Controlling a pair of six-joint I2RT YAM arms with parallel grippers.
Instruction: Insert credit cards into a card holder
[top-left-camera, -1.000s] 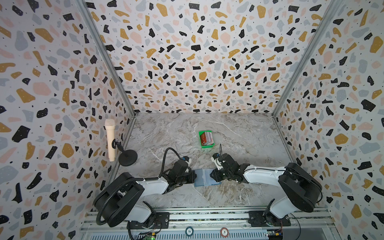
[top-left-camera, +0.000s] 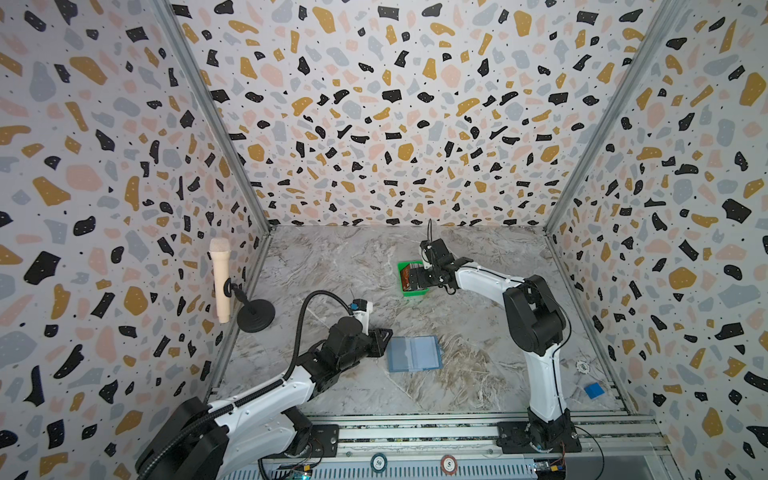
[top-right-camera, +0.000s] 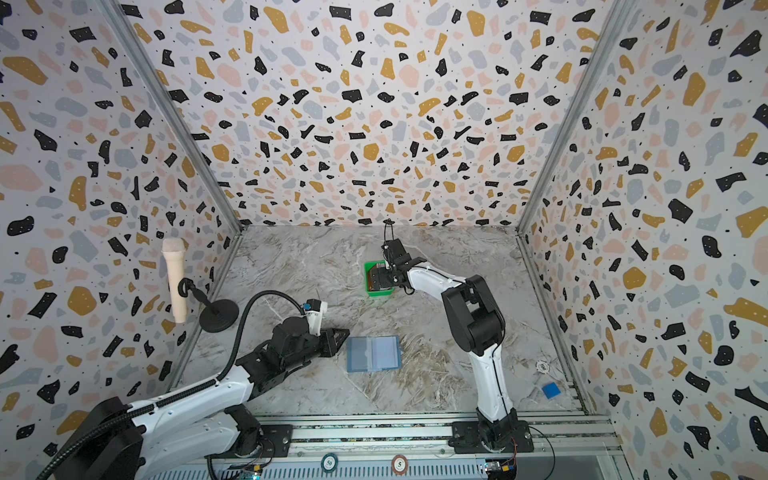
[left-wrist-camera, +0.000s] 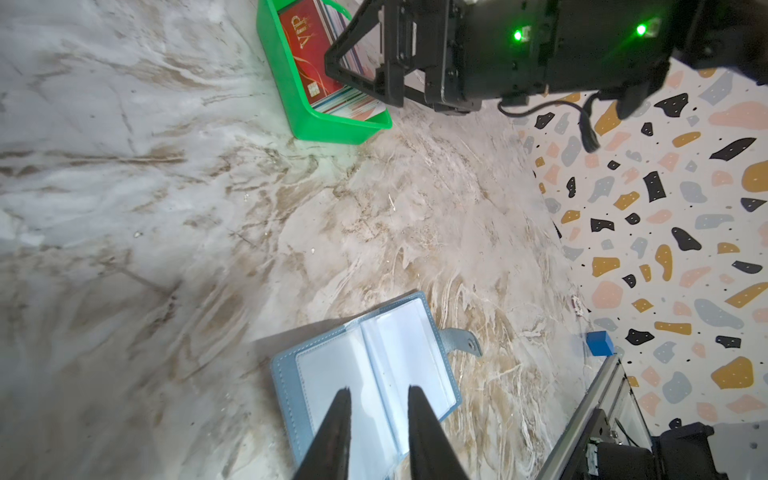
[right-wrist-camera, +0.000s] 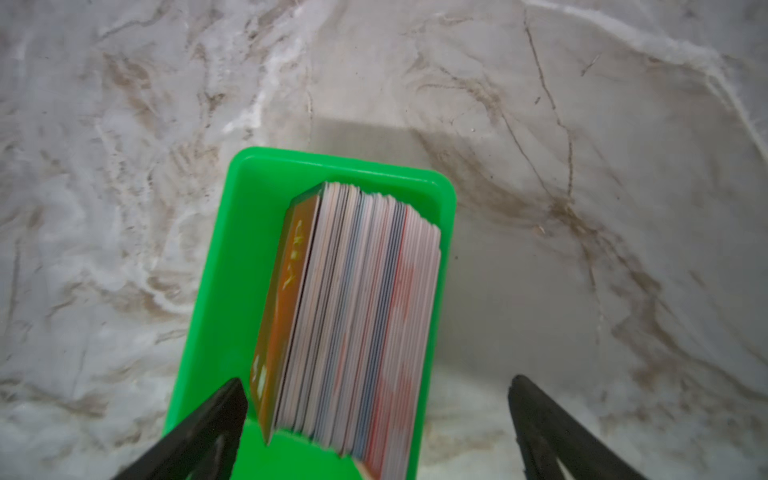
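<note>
The blue card holder (top-left-camera: 414, 353) lies opened flat on the marble table, pale sleeves facing up and its clasp strap (left-wrist-camera: 464, 341) sticking out at one side. No card shows clearly in it. Many cards (right-wrist-camera: 352, 320) stand packed in a green box (right-wrist-camera: 336, 165), an orange one leaning at the left end of the row. Over the box my right gripper is wide open, fingers to either side of the cards, touching none that I can see. My left gripper is part open and empty, above the holder in its wrist view, at its left side from the top.
A black round stand (top-left-camera: 256, 316) with a beige post is at the left. At the front right lies a small blue block (top-left-camera: 593, 390). Behind the box and to its left the table is bare.
My right gripper has gone from the holder back to the green box and now partly covers it. The left one has drawn slightly back and left. Holder and box stay put.
</note>
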